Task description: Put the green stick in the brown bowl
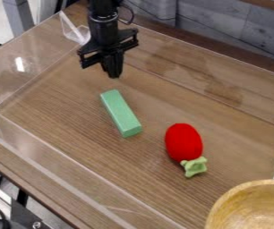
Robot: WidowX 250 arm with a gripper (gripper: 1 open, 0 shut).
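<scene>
The green stick (122,114) lies flat near the middle of the wooden table, tilted a little from upright in the picture. At the bottom right corner the brown bowl (253,210) shows only in part, cut off by the frame edge, and its visible inside looks empty. My black gripper (115,72) hangs over the far part of the table, beyond the stick's far end and apart from it. Nothing can be made out in its grasp, and the dark, small fingers do not show whether they are open or shut.
A red object with a green end (184,143) lies right of the stick, between it and the bowl. Bare table (55,116) stretches to the left, and the far right is also clear. A raised edge (223,49) runs along the back.
</scene>
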